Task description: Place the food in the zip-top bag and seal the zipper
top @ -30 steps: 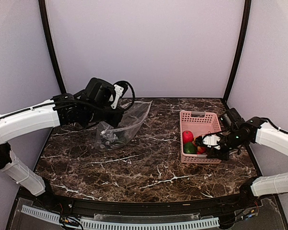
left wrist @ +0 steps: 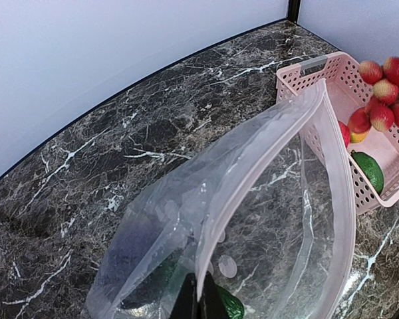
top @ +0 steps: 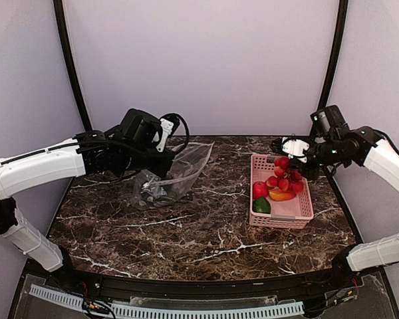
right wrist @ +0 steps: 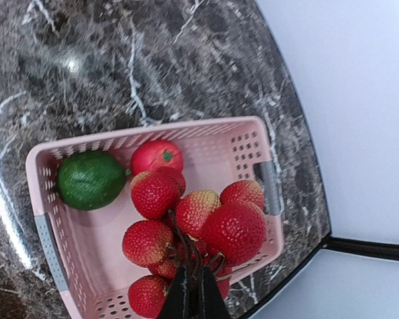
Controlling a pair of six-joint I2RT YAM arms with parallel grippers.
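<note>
A bunch of red lychee-like fruits (right wrist: 236,231) hangs by its brown stems from my right gripper, which is shut on them. In the top view the bunch (top: 284,174) is above the pink basket. My left gripper is shut on the rim of the clear zip top bag (left wrist: 279,156), whose mouth gapes open toward the basket. Inside the bag a dark green item (left wrist: 230,304) shows, and a dark shape lies beside it, partly hidden by the film.
Beneath the bunch, the pink basket (top: 306,199) holds a green avocado-like item (right wrist: 91,180), a red round fruit (right wrist: 157,156) and an orange-yellow mango-like fruit (top: 281,195). Bare marble table (top: 216,199) lies between bag and basket.
My right gripper has closed on the stems and risen, lifting the bunch out of its place in the basket and moving toward the back. The left arm and bag have barely shifted.
</note>
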